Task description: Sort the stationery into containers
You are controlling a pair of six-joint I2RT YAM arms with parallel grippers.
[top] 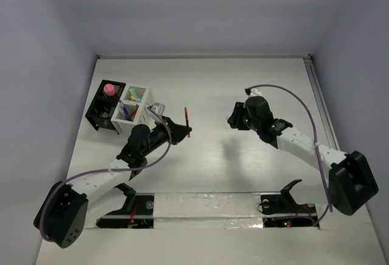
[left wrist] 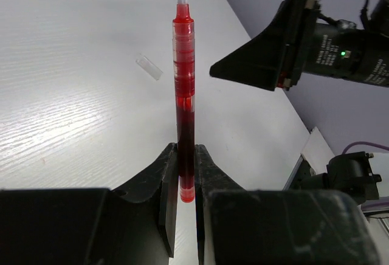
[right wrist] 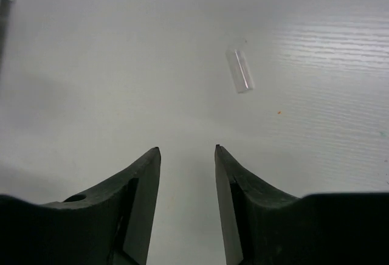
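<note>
A red pen (top: 186, 117) stands nearly upright above the table, with my left gripper (top: 188, 131) shut on it. In the left wrist view the pen (left wrist: 184, 89) rises from between the fingertips, its thin metal tip uppermost. Well to the right, my right gripper (top: 233, 122) is open; the right wrist view shows a clear gap between its fingers. A small clear piece (right wrist: 240, 70) lies on the table beyond those fingers. The white divided container (top: 143, 117) holds a blue pen (top: 124, 109), a red item (top: 134, 111) and a green item (top: 132, 93).
Beside the white container stands a black container (top: 91, 114) with a pink round item (top: 109, 89) in it, at the far left. Bare table (top: 200, 82) spreads across the back and middle. A purple cable hangs along each arm.
</note>
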